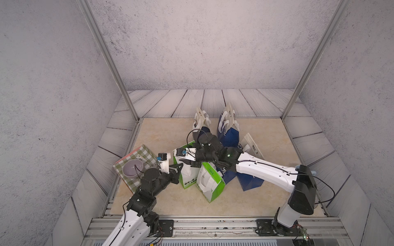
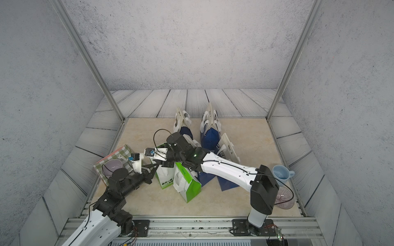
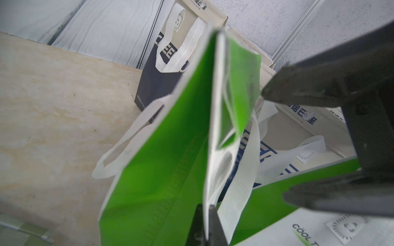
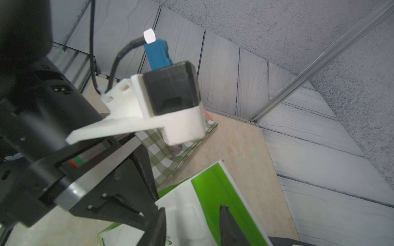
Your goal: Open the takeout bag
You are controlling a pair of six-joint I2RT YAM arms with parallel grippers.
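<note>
The white takeout bag with a green top band (image 1: 187, 177) stands in front of my left arm. In the left wrist view its green upper panel (image 3: 164, 192) fills the middle, with a white strap hanging on each side. My left gripper is shut on the bag's thin white edge, which runs between its fingertips. My right gripper is open over the bag's top, the white side and green band (image 4: 219, 196) showing between and beyond its fingers. Nothing visible is held there. From above, the right arm covers part of the bag's top.
A second green-and-white bag (image 1: 210, 184) stands close on the right. Several blue-and-beige bags (image 1: 228, 133) crowd behind. Left lies a checked cloth (image 1: 143, 152) with a purple bowl (image 1: 132, 168). A blue cup (image 2: 281, 173) is at far right. The front table strip is clear.
</note>
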